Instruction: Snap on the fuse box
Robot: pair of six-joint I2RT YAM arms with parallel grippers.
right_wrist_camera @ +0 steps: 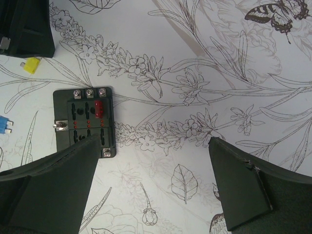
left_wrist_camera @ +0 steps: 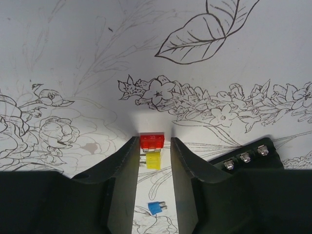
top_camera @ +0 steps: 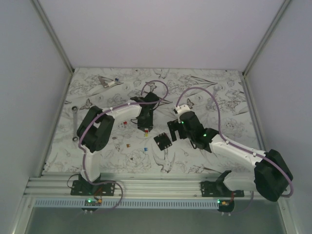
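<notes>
My left gripper is low over the table, its fingertips either side of a red fuse (left_wrist_camera: 152,139); whether they press on it cannot be told. A yellow fuse (left_wrist_camera: 153,160) lies just beside the red one. The black fuse box (right_wrist_camera: 84,122), its lower left part hidden behind a gripper finger in the right wrist view, has a red fuse in its upper right slot and metal terminals on its edges. My right gripper stands open beside the box, with nothing between its wide-set fingers.
A blue fuse (left_wrist_camera: 156,207) lies nearer the front, and other small fuses are scattered to the left (top_camera: 128,145). Tools (top_camera: 75,122) lie at the far left and back. The table right of the box is clear.
</notes>
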